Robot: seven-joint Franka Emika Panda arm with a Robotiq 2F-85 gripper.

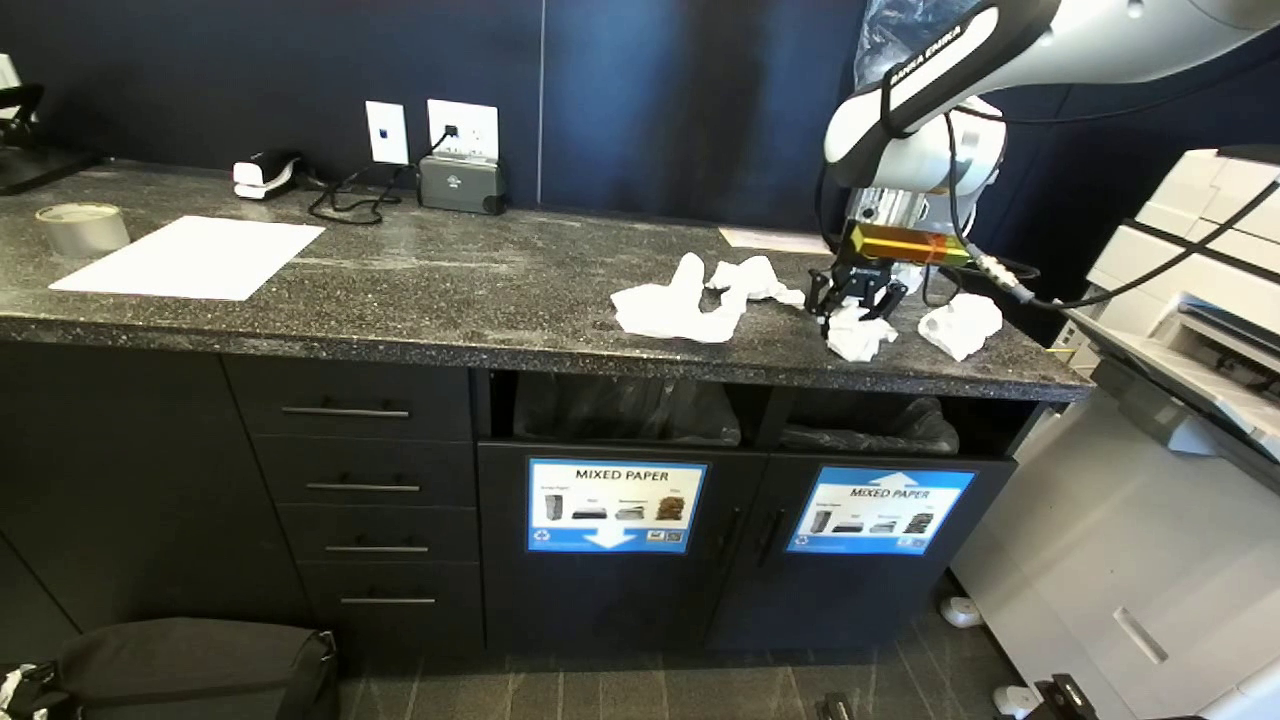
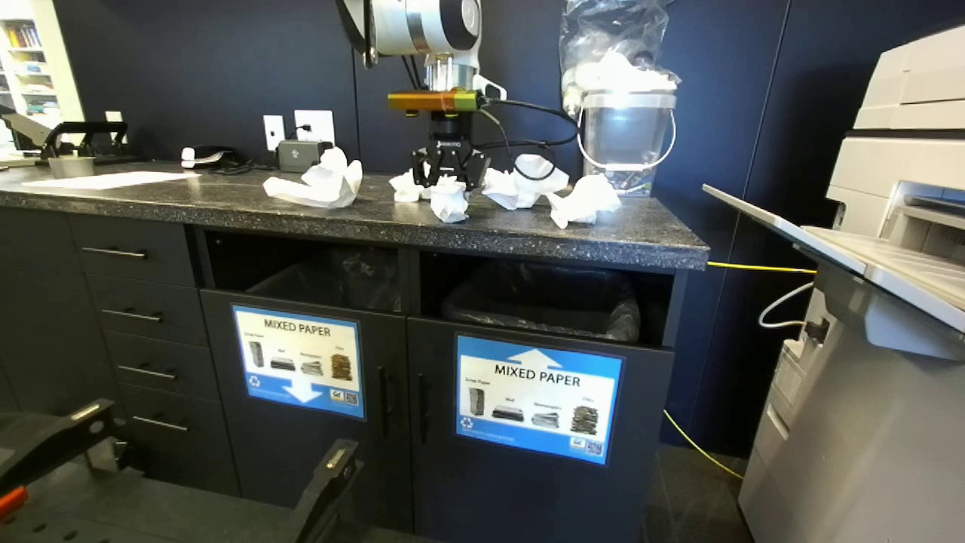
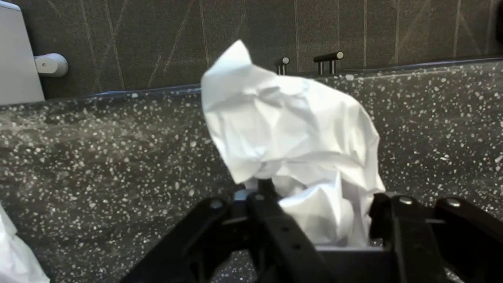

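A crumpled white paper (image 3: 290, 125) fills the middle of the wrist view, near the counter's edge. My gripper is low over the counter with its fingers on either side of this paper; the near part of the ball sits between them. The fingers stand part way apart, and whether both pads press on the paper cannot be told. In exterior view 2 the same paper ball (image 2: 448, 200) shows beneath the gripper (image 2: 448, 184), close to the counter top. Other crumpled papers lie left (image 1: 678, 306) and right (image 1: 961, 325) of the gripper (image 1: 857, 314) in exterior view 1.
Two bin openings with plastic liners (image 2: 552, 294) lie below the counter (image 2: 633, 237). A clear bucket (image 2: 624, 136) stands at the back right. A flat white sheet (image 1: 186, 257) and a tape roll (image 1: 82, 229) occupy the left. The counter's middle left is mostly bare.
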